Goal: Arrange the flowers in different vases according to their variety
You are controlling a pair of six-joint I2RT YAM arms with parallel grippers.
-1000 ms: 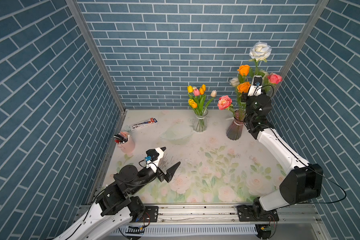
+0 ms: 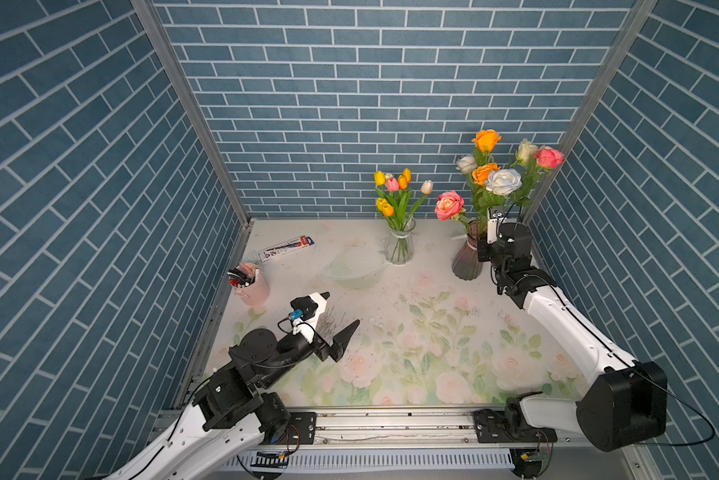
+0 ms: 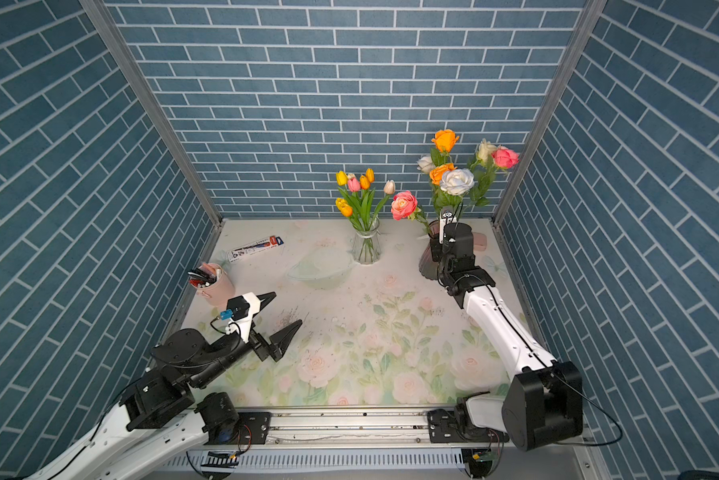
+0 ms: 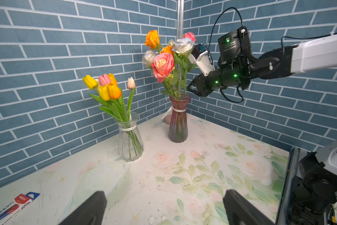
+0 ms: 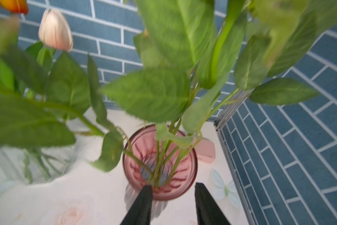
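Observation:
Several roses in orange, pink, cream and white stand in the purple ribbed vase (image 2: 466, 262) at the back right. A large white rose (image 2: 503, 181) is at the front of that bunch. To its left, tulips (image 4: 112, 90) in yellow, pink and pale peach stand in a clear glass vase (image 4: 131, 144). My right gripper is beside the purple vase's rim; its fingers (image 5: 140, 204) are apart, and no stem shows between them. Over the front left of the table, my left gripper (image 2: 341, 310) hangs open and empty.
A pink cup of pens (image 2: 252, 286) and a flat printed box (image 2: 286, 249) are at the left. A pink object (image 5: 205, 150) lies behind the purple vase. The table's middle and front are free.
The white rose has come down from high above the bunch to sit among the other roses. My right gripper is lower now, and its fingers are off the stem. The left arm is still.

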